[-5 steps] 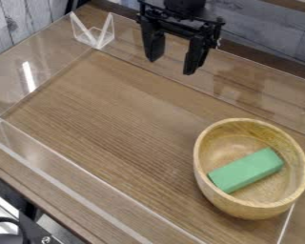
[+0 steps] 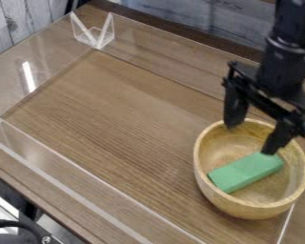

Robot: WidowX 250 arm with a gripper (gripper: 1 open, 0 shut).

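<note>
A tan bowl (image 2: 213, 143) sits at the lower right with a green block (image 2: 244, 172) lying in it. My black gripper (image 2: 250, 130) hangs low over the bowl's back part, its two dark fingers spread apart with nothing seen between them, behind the green block.
The wooden tabletop (image 2: 91, 114) is clear across the left and middle. A clear V-shaped stand sits at the back left near the table's edge.
My gripper has moved from the back middle of the table toward the right and down, to over the bowl. The bowl and green block look unmoved.
</note>
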